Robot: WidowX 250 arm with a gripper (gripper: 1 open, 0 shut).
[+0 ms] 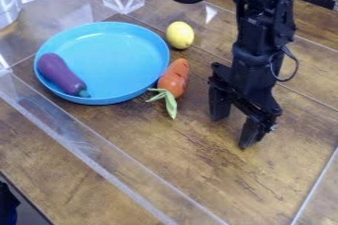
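Note:
My black gripper (240,120) hangs low over the wooden surface, right of an orange carrot (173,79) with a pale green top. It is open, and nothing shows between its fingers. The carrot lies just outside a blue plate (123,41), at its right side. A purple eggplant (61,74) lies in the plate on the left. A yellow lemon-like object (180,35) sits above the carrot, beside the plate.
Bare wood (158,180) fills the front and right. A clear angular piece stands at the top, behind the plate. A dark shape is at the lower left edge.

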